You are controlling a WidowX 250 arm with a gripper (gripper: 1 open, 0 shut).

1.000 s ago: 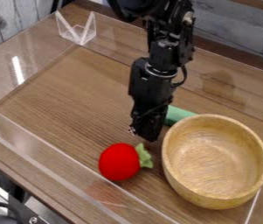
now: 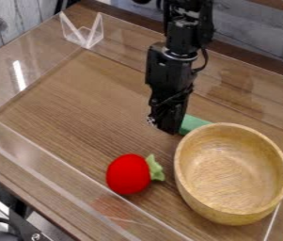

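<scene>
The black gripper (image 2: pixel 171 120) points down at the centre of the table, just left of a green object (image 2: pixel 193 123) that lies partly behind the yellow bowl (image 2: pixel 231 203). Its fingertips are small and dark, and whether they are open or shut is hard to tell. A red tomato-like object (image 2: pixel 130 173) with a green top lies at the lower middle, left of the bowl.
The wooden table (image 2: pixel 69 113) is mostly clear across the left and upper left. A clear plastic piece (image 2: pixel 81 31) stands near the back left. A raised edge runs along the back right.
The arm and gripper have moved slightly up and back, away from the red object. The bowl, red object and green object look unmoved.
</scene>
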